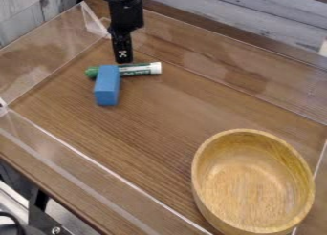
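Observation:
My black gripper (122, 53) hangs at the top left of the camera view, just behind a green and white cylinder (138, 69) lying crosswise on the wooden table. A blue block (107, 86) lies in front of the cylinder's left part. Whether the gripper's fingers are open or shut is too small to tell.
A large yellow bowl (251, 210) stands at the front right. The middle and back right of the table (205, 96) are clear. A white wall runs along the back right.

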